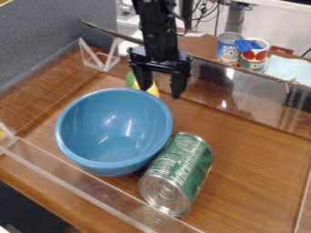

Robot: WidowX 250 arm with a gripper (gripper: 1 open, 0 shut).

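Observation:
My black gripper (161, 84) hangs at the top centre of the wooden tray, fingers apart, just over a small yellow-and-green object (138, 83) that is partly hidden behind it. In front stands a large empty blue bowl (112, 132). To its right a green-and-silver can (177, 175) lies on its side.
Two upright cans, a silver-blue one (228, 49) and a red-white one (253, 56), stand beyond the back wall near a light blue cloth (289, 69). The right part of the wooden surface (252, 150) is otherwise clear. A grey wall (40, 50) borders the left.

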